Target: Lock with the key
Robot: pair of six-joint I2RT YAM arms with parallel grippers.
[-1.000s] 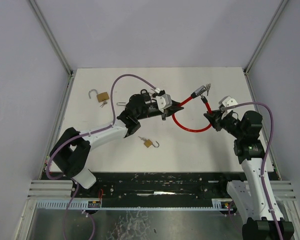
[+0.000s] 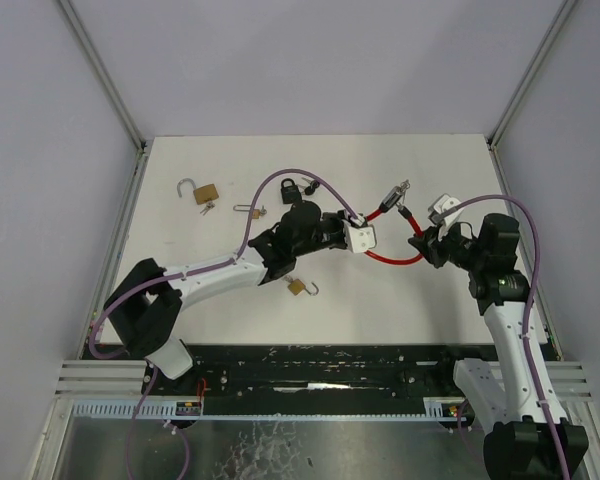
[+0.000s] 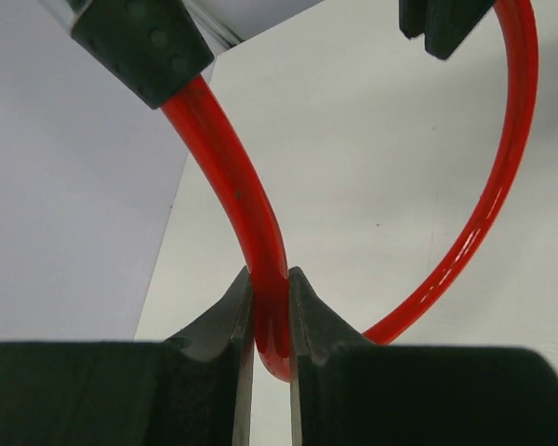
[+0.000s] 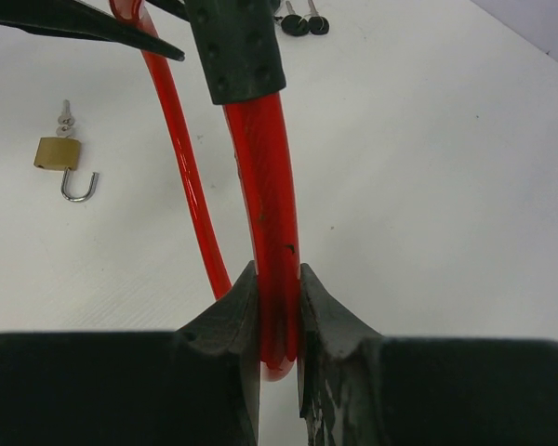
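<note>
A red cable lock (image 2: 392,262) is bent into a loop between my two arms, right of the table's middle. Its black barrel (image 2: 391,199) points up to the right, with a silvery key (image 2: 404,186) at its end. The cable's other black end (image 2: 407,213) is right beside the barrel; whether it sits inside cannot be told. My left gripper is shut on the cable below one black sleeve (image 3: 141,45). On the other side, my right gripper grips the cable under the other sleeve (image 4: 236,46).
Several other locks lie apart: a brass padlock (image 2: 206,194) at the back left, a black padlock (image 2: 290,191) with keys beside it, and an open brass padlock (image 2: 297,287) below my left arm. The table's right front (image 2: 410,310) is clear.
My left gripper has moved right and towards the table's front, closer to my right gripper. The barrel tilts more steeply and has shifted slightly left. My right arm has barely moved.
</note>
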